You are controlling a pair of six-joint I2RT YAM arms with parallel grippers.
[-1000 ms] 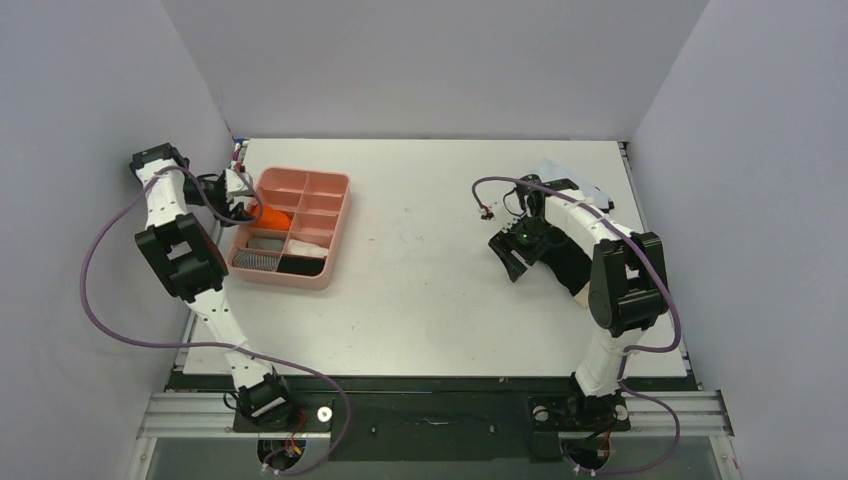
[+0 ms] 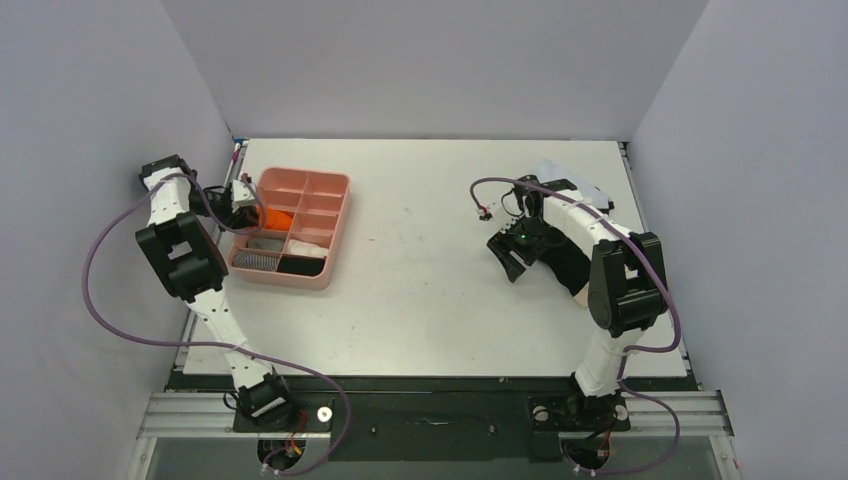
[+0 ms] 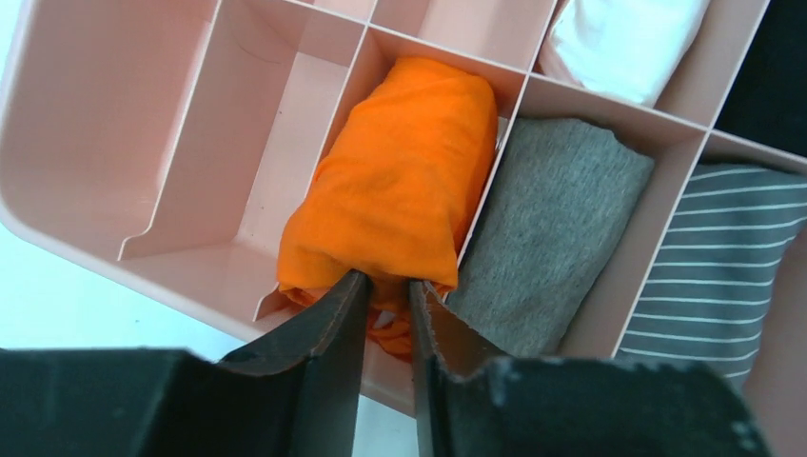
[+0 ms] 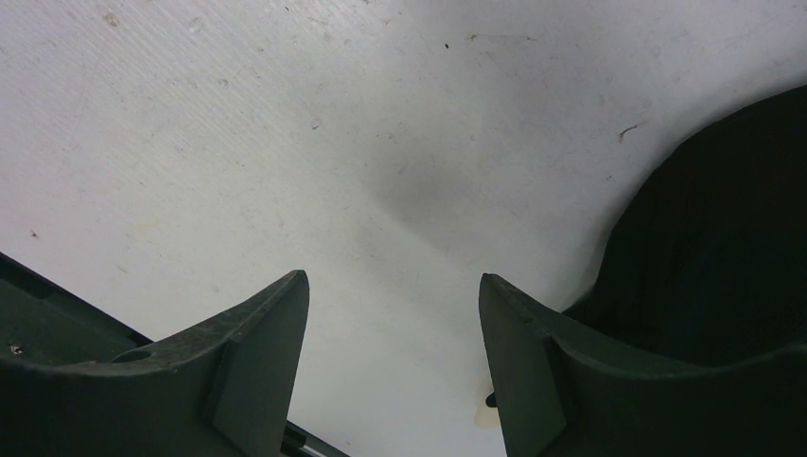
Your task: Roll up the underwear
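Observation:
A folded orange underwear (image 3: 400, 181) fills one compartment of the pink divided box (image 2: 340, 225), its near end slightly loose at the bottom. Over that end my left gripper stands part open, its fingertips against the orange cloth with a small gap between them. Whether it grips the cloth does not show clearly. Far to the right, my right gripper is open over bare table, nothing between its fingers. Black cloth (image 4: 723, 228) lies beside the right finger.
Neighbouring compartments hold a grey roll (image 3: 561, 219), a striped roll (image 3: 723, 257) and a white roll (image 3: 628, 43). Compartments left of the orange one are empty. Pale cloth (image 2: 580, 182) lies at the back right. The middle of the table (image 2: 430, 260) is clear.
My left gripper moved down and slightly toward the front over the orange underwear's near end. The right arm looks almost still. The box stays in place.

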